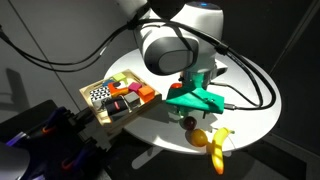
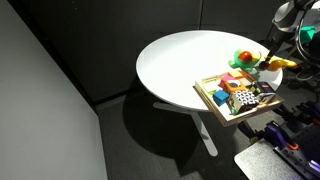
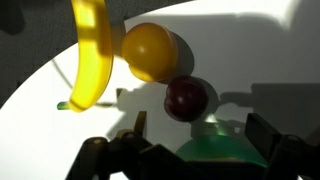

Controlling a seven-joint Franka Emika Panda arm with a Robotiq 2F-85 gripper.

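My gripper is open, its fingers apart at the lower left and right of the wrist view. Between and beyond them on the white table lies a dark red plum-like fruit (image 3: 186, 98), not gripped. Past it are an orange (image 3: 150, 52) and a yellow banana (image 3: 92, 60). Part of a green bowl (image 3: 215, 150) shows at the bottom, between the fingers. In exterior view 2 the bowl (image 2: 238, 62) has a red round item (image 2: 246, 57) at it. The arm's teal band (image 1: 195, 99) hides most of the bowl in exterior view 1.
A wooden tray (image 2: 205, 92) of coloured blocks and a checkered piece stands at the table's near edge, left of the arm in exterior view 1. The round white table (image 2: 180, 60) has wide clear room on its other side. The banana reaches to the table's rim.
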